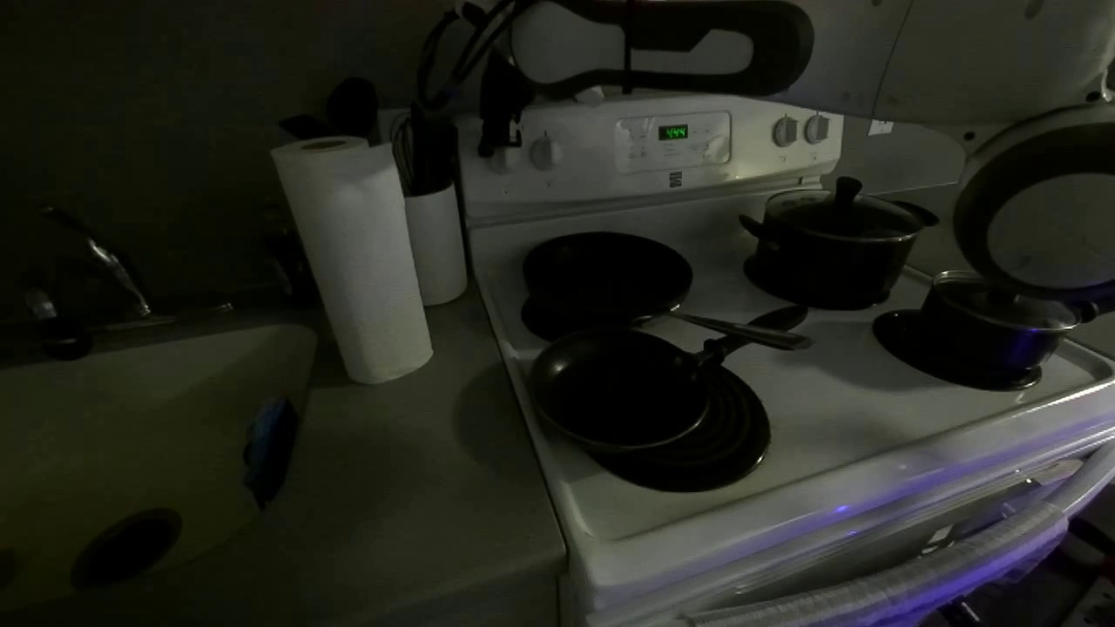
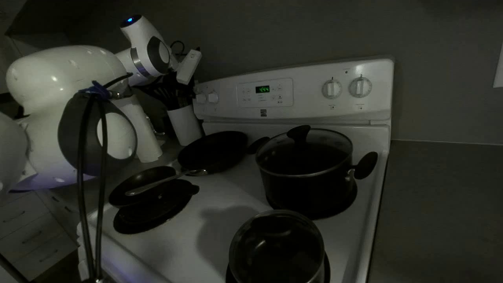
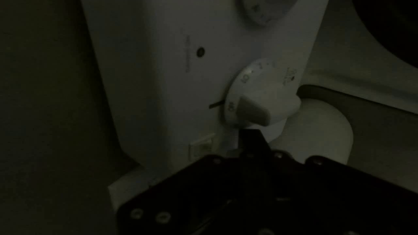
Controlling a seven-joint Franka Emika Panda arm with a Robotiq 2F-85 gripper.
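My gripper is shut, with nothing showing between its fingers. It stands at the left end of the stove's control panel (image 1: 585,178). In the wrist view its dark tip is right beside the lower edge of a white knob (image 3: 266,98); whether they touch, I cannot tell. The "OFF" mark on this knob's dial lies near the panel's black line. Part of a second knob (image 3: 270,7) shows at the top of that view. From the first exterior view, the dark gripper partly covers the leftmost knob (image 1: 506,160), while the knob beside it (image 1: 545,152) is clear.
Two pans, one near (image 1: 617,387) and one behind (image 1: 606,266), occupy the left burners. A lidded pot (image 1: 841,240) and a small saucepan (image 1: 998,313) stand on the right. A paper towel roll (image 1: 355,261) and a utensil holder (image 1: 435,246) stand left of the stove.
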